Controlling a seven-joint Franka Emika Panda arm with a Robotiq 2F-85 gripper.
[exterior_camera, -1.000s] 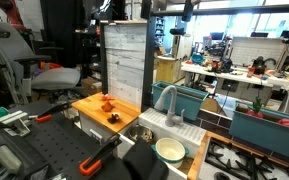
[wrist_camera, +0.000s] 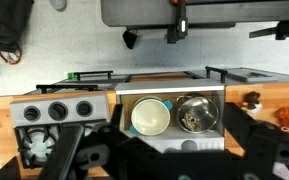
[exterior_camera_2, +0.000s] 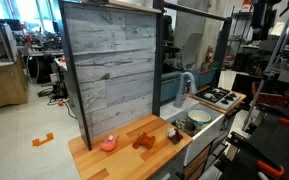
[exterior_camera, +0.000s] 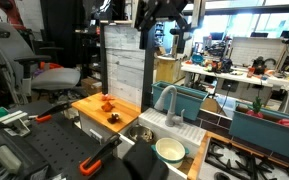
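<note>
High above the toy kitchen, my gripper stands open with nothing between its fingers. In the wrist view its dark fingers lie apart at the bottom, with the sink (wrist_camera: 174,144) showing below and between them. A cream bowl with a greenish rim (wrist_camera: 150,116) sits in the left of the sink there. Beside it is a round metal strainer or pot (wrist_camera: 196,113). In exterior view 1 the same bowl (exterior_camera: 170,150) is nearer the stove, and the grey faucet (exterior_camera: 166,98) rises behind the sink.
A black stove (exterior_camera: 234,160) adjoins the sink. Orange and reddish items (exterior_camera_2: 144,140) and a pink one (exterior_camera_2: 109,143) lie on the wooden counter (exterior_camera_2: 92,160). A whitish wood-panel wall (exterior_camera_2: 114,75) stands behind the counter. The dark table (exterior_camera: 54,145) is in front.
In exterior view 1 the dark arm has come further into view at the top, over the faucet area. The bowl, strainer and counter items have not moved.
</note>
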